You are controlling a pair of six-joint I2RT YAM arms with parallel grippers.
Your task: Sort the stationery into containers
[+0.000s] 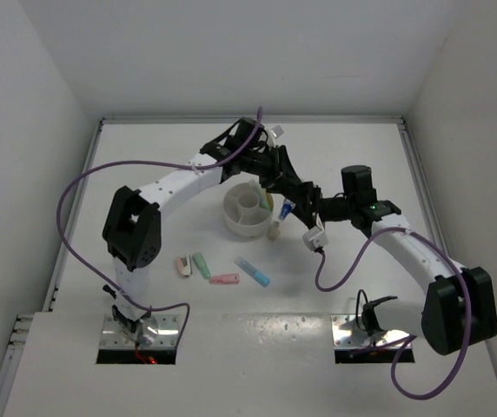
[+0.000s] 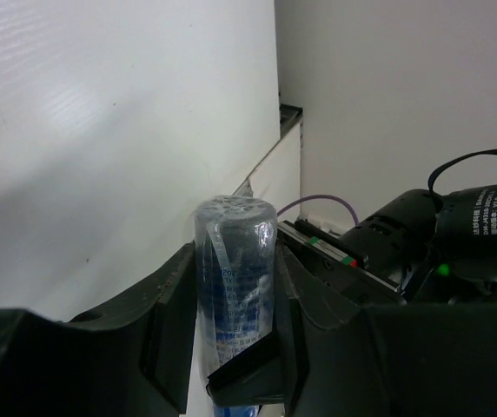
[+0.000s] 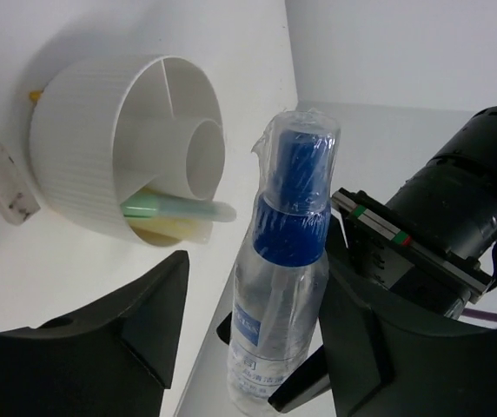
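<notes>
My left gripper (image 1: 285, 174) is shut on a clear spray bottle (image 3: 279, 278) with a blue cap, held upright in the right wrist view. My open right gripper has its fingers either side of that bottle, beside the left gripper; whether they touch it is unclear. The white divided round holder (image 1: 235, 217) holds a green pen (image 3: 179, 207) and a yellow item. On the table lie a blue item (image 1: 252, 270), a pink item (image 1: 224, 279), a green item (image 1: 201, 264) and a pale item (image 1: 183, 266).
A small pale block (image 3: 5, 182) rests near the holder. The white table (image 1: 144, 226) is bordered by walls; its front middle and back right are largely clear. Cables loop over both arms.
</notes>
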